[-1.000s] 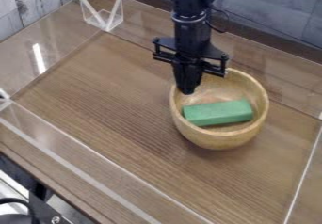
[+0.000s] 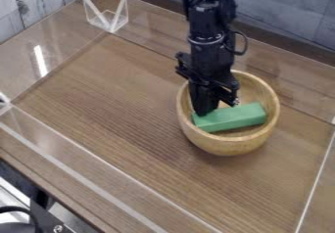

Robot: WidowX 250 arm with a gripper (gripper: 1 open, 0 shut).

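Observation:
My black gripper [image 2: 205,106] reaches down from the top into the left part of a wooden bowl [image 2: 228,144], low over a green block [image 2: 236,117] lying inside. Its fingertips are dark and small, partly lost against the bowl and the block's left end, so whether they touch the block is unclear. I see nothing held clearly between them.
The bowl stands on a wooden table [image 2: 92,119], whose left and front area is clear. A clear plastic V-shaped object [image 2: 108,14] is at the back left edge.
The gripper has come down and forward, from above the bowl's back rim to low inside the bowl beside the green block.

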